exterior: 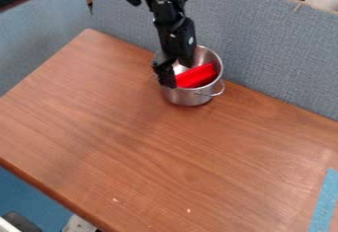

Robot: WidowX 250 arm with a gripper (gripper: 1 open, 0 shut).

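A steel pot (192,95) with side handles stands on the wooden table near the back. A red rectangular block (197,75) lies inside it. My black gripper (172,73) reaches down from the top into the pot's left side, beside the red object, and is open. Its fingertips are partly hard to make out against the pot's interior.
The wooden table (119,147) is clear in front and to the left. A grey padded wall (278,58) runs close behind the pot. A light blue strip (323,198) lies at the right edge.
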